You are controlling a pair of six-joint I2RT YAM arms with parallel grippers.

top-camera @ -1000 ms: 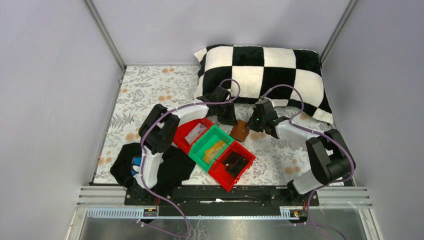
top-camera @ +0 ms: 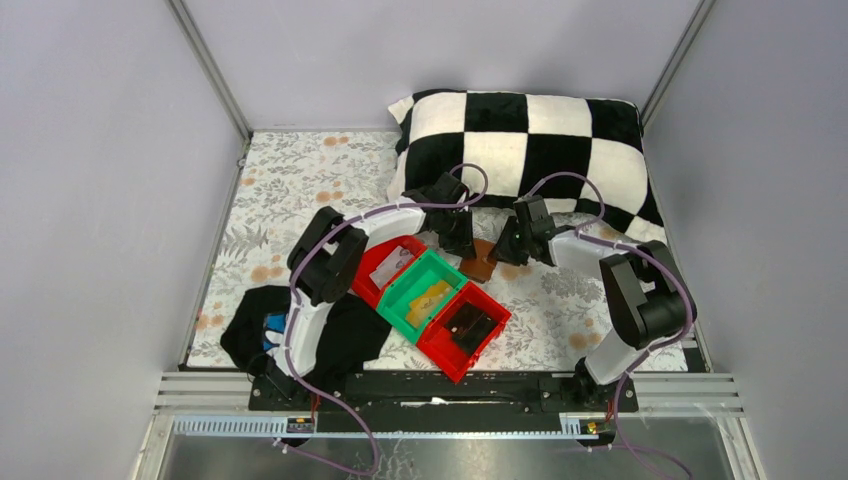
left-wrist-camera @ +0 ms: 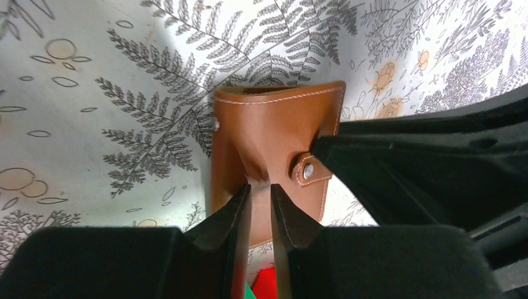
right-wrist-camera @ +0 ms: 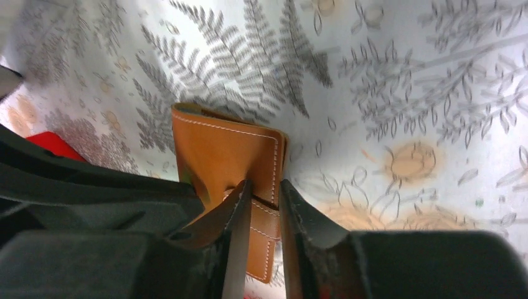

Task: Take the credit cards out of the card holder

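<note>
A brown leather card holder (top-camera: pixel 479 262) lies on the patterned tabletop between my two grippers. Its white-stitched top edge gapes slightly in the left wrist view, showing a yellowish inside; whether cards are in there is hidden. My left gripper is shut on the holder's left side, and the leather (left-wrist-camera: pixel 252 159) creases at its fingertips. At the opposite side, my right gripper stands slightly open, its fingers around the edge by the snap strap (right-wrist-camera: pixel 264 207). The strap's metal snap (left-wrist-camera: pixel 308 171) shows in the left wrist view.
In front of the holder stand joined bins: a red one (top-camera: pixel 365 288) with a whitish item, a green one (top-camera: pixel 394 312) with yellow items, and another red one (top-camera: pixel 436 352) with dark items. A checkered cushion (top-camera: pixel 557 115) lies behind; black cloth (top-camera: pixel 355 345) lies front left.
Compared with about a second ago, my left gripper sits slightly nearer the front, at the holder's left side. The holder is in about the same spot. The bins have not moved.
</note>
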